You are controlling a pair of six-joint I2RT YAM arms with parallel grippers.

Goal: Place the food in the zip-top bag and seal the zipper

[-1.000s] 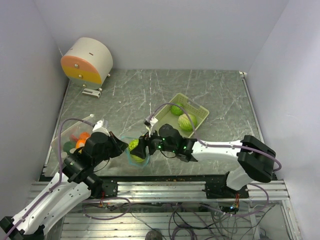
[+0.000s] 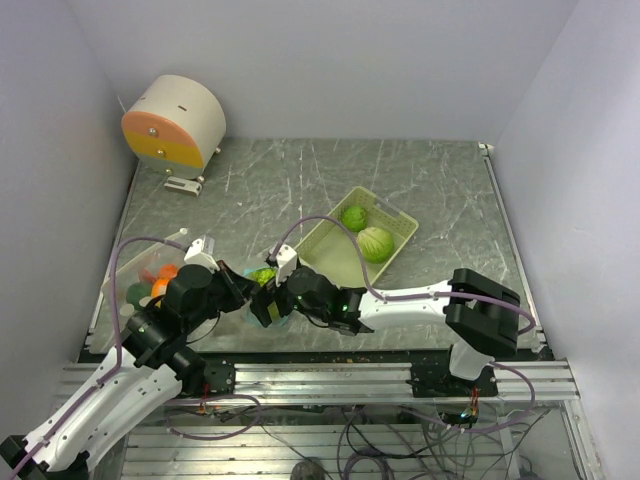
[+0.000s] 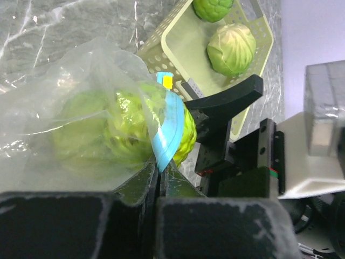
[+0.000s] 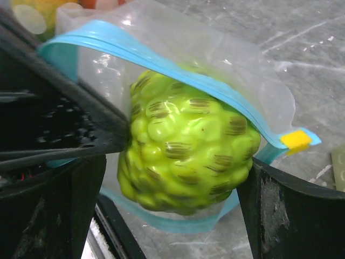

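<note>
A clear zip top bag (image 3: 81,124) with a blue zipper strip (image 3: 171,124) lies on the counter, its mouth towards my right arm. My left gripper is shut on the bag's edge at the blue strip. A bumpy green fruit (image 4: 188,140) sits in the bag's mouth, seen end-on in the right wrist view. Behind it, a paler green shape (image 3: 81,127) shows through the plastic. My right gripper is open, its fingers (image 4: 285,210) on either side of the fruit; contact on both sides is hard to tell.
A light green basket (image 2: 325,250) holds a green cabbage-like food (image 2: 376,244) and a smaller green one (image 2: 354,217). A clear bin (image 2: 120,285) with orange and green produce stands left. A round-topped drawer box (image 2: 178,118) is at the back left.
My right arm has moved left, bringing its gripper up to the bag's mouth and over the green fruit. The left arm appears still.
</note>
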